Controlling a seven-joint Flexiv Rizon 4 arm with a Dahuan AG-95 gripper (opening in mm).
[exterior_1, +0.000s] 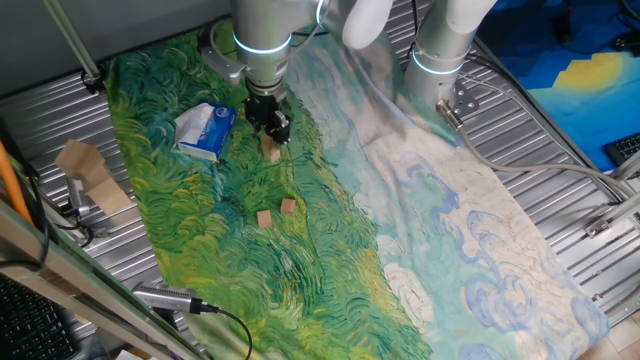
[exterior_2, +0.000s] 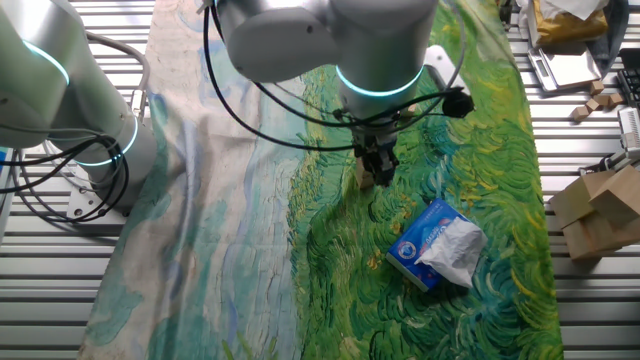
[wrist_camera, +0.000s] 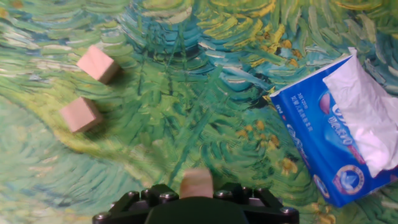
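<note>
At the bottom edge of the wrist view, my gripper is open over a pale wooden block (wrist_camera: 196, 180), whose end shows between the dark fingers. From the side, the same block (exterior_1: 270, 152) juts out below the gripper (exterior_1: 272, 138); whether its lower end touches the cloth cannot be told. Two small wooden cubes lie apart on the green cloth: one cube (wrist_camera: 98, 64) and, close by, a second cube (wrist_camera: 81, 114). In the second exterior view the gripper (exterior_2: 376, 176) partly covers the block (exterior_2: 363, 176).
A blue tissue pack (exterior_1: 206, 132) with a white tissue sticking out lies near the gripper. The painted cloth (exterior_1: 340, 270) is slightly wrinkled and mostly bare. Beyond its edge stand an open cardboard box (exterior_1: 92, 172) and a camera on a cable (exterior_1: 165, 298).
</note>
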